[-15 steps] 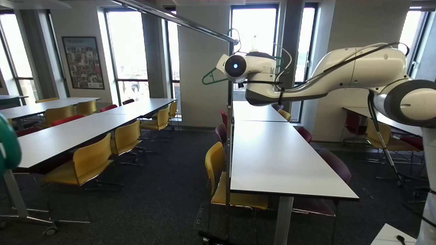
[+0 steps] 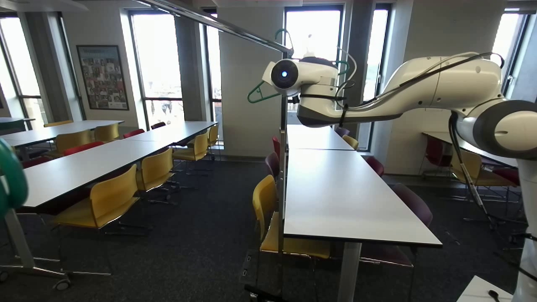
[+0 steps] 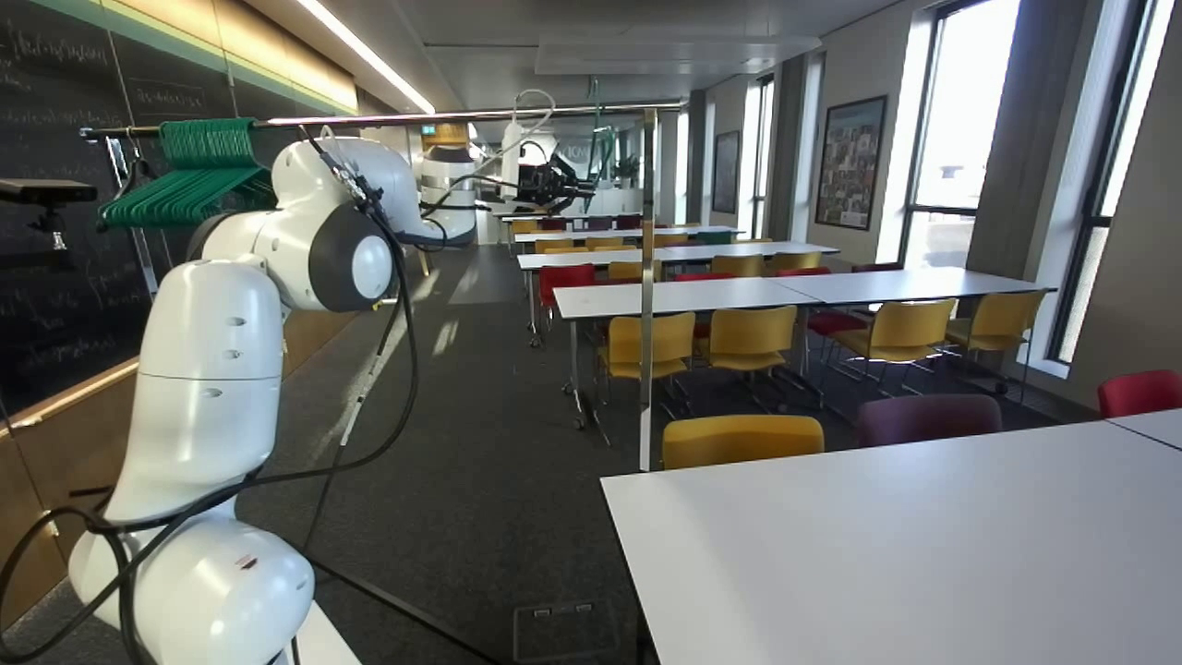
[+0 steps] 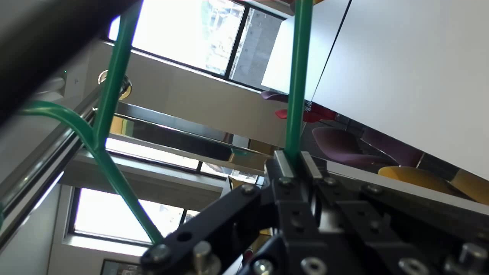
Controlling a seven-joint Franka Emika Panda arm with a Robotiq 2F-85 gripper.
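Note:
A green hanger (image 4: 298, 68) has one of its bars pinched between the fingertips of my gripper, which is shut on it in the wrist view. In exterior view 1 the hanger (image 2: 255, 96) pokes out left of the arm's wrist, its hook rising near the end of the metal rail (image 2: 226, 30); the wrist hides the gripper there. Exterior view 2 has my gripper (image 3: 581, 190) just below the rail (image 3: 443, 117), beside the right-hand end. Whether the hook rests over the rail or only beside it, I cannot tell.
Many green hangers (image 3: 205, 177) hang bunched at the rail's other end. An upright post (image 3: 648, 277) holds up the near rail end, close to the gripper. Tables (image 2: 332, 196) and yellow chairs (image 2: 113, 196) stand lower down. The rail between bunch and gripper looks free of hangers.
In exterior view 1 the arm's wrist has shifted left and slightly up. The hanger has gone with it a little, its hook now higher and further left by the rail's end.

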